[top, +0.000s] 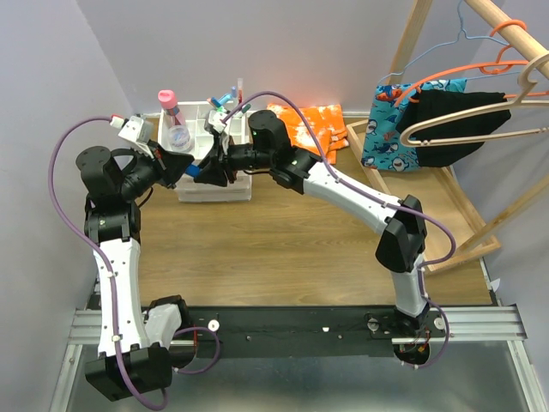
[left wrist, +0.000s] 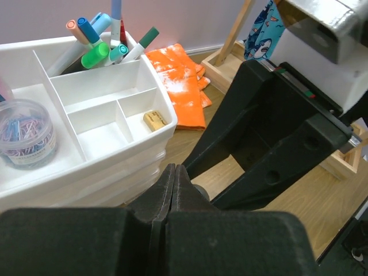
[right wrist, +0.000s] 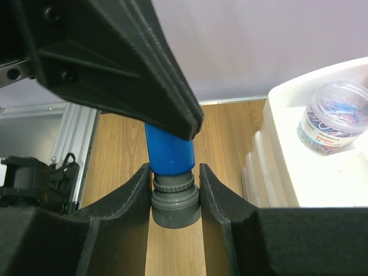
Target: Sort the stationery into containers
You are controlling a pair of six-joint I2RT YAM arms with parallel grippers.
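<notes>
A glue stick with a blue end [right wrist: 170, 150] and a grey ribbed end [right wrist: 176, 202] is gripped at its grey part by my right gripper. Its blue end [top: 193, 171] points left in the top view. Close against this end is my left gripper, shut, with nothing visible between its fingers. The left fingers [right wrist: 172, 98] cover the upper blue part in the right wrist view, so contact is unclear. Below and behind both grippers stands the white divided organizer [top: 214, 192], holding a tub of paper clips [left wrist: 26, 135], pens and markers [left wrist: 100, 52] and an eraser [left wrist: 154, 120].
A pink-capped bottle [top: 174, 120] stands in the organizer's left side. Orange cloth [top: 316, 124] lies to its right. The wooden rack [top: 463, 215] with hangers and hung fabric fills the right side. The table's middle [top: 283, 249] is bare.
</notes>
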